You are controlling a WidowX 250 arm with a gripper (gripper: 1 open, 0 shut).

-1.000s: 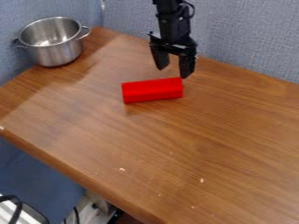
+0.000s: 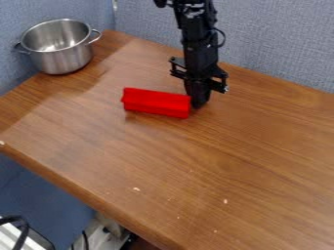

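Note:
A red block (image 2: pixel 154 103) lies on the wooden table, left of centre. My black gripper (image 2: pixel 197 101) is down at the table surface by the block's right end, touching or very close to it. Its fingers appear shut; whether anything is between them is hard to see, and the block's right end is in front of them.
A steel pot (image 2: pixel 59 54) with handles stands at the back left corner of the wooden table. Padded grey walls border the back and left. The right and front of the table are clear; the front left edge drops away.
My gripper has come down from above to the table beside the red block's right end. The block has shifted slightly left and turned a little.

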